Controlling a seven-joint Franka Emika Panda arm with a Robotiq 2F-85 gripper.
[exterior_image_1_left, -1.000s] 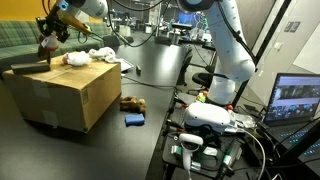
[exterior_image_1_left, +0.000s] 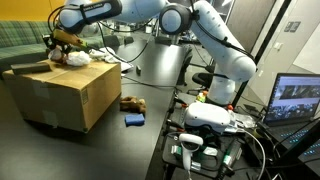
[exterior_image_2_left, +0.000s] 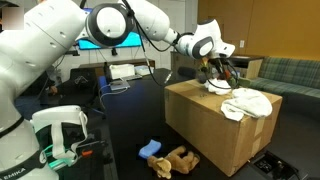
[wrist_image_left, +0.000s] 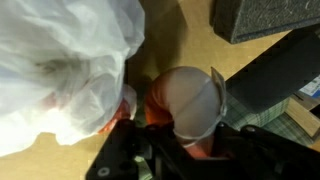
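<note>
An orange-and-white rounded object (wrist_image_left: 190, 100) sits between the dark fingers of my gripper, which is shut on it. In exterior view 1 my gripper (exterior_image_1_left: 55, 46) is low over the far part of the cardboard box's top (exterior_image_1_left: 95, 76), beside a crumpled white bag (exterior_image_1_left: 77, 58). The wrist view puts the white bag (wrist_image_left: 60, 70) just left of the held object and a dark block (wrist_image_left: 260, 15) at upper right. Whether the object's underside touches the box is hidden. In exterior view 2 the gripper is in view at the end of the arm, just above the white bag.
A black block (exterior_image_1_left: 31, 68) lies on the box's near left edge. White cloth (exterior_image_2_left: 247, 104) drapes over another corner. On the black table are a blue sponge-like item (exterior_image_1_left: 134, 119) and a brown plush toy (exterior_image_1_left: 132, 104). A patterned sofa (exterior_image_2_left: 285, 80) stands behind.
Over the last second my gripper has moved right in exterior view 1, lowering toward the box top beside the white bag.
</note>
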